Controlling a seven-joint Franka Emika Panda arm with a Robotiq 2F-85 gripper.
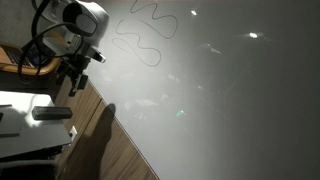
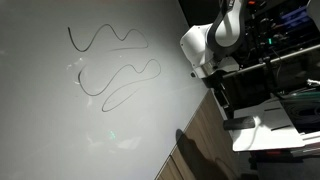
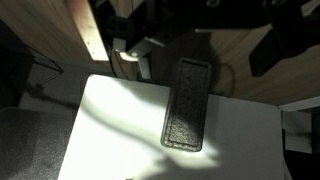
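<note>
A dark, oblong block like a board eraser lies on a white surface, near its edge, in the wrist view. The same dark eraser shows at the lower left in exterior view 1. My gripper hangs above it and a little to the side, apart from it. In the wrist view a dark finger shows at the right, and the fingers stand open with nothing between them. A large whiteboard bears wavy dark lines.
A wood-grain panel runs along the whiteboard's lower edge, with the arm's shadow on it. Dark cables loop around the arm. Most of the whiteboard is clear of objects.
</note>
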